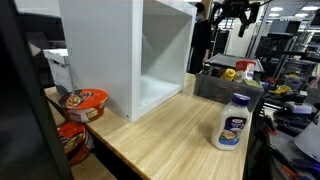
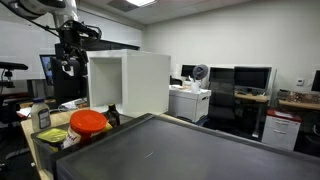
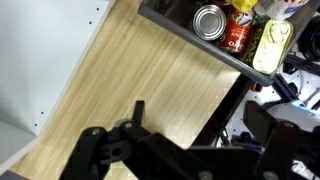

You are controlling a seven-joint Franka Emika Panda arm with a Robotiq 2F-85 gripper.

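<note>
My gripper (image 1: 230,28) hangs high at the back right in exterior view 1, well above the table (image 1: 165,135). In the wrist view the black fingers (image 3: 135,122) stand wide apart, and only bare wood and the dark gap past the table edge show between them. A dark bin (image 1: 208,86) sits below and beyond the gripper. Inside it, the wrist view shows a silver-topped can (image 3: 210,22), a red can (image 3: 236,31), a yellow item (image 3: 242,5) and a green-and-yellow pack (image 3: 271,46).
A white-labelled jar (image 1: 231,123) with a blue lid stands near the table's right edge. The white open-sided cabinet (image 1: 108,60) rises along the left, with red bowls (image 1: 83,103) near it. Bare tabletop lies between cabinet and jar.
</note>
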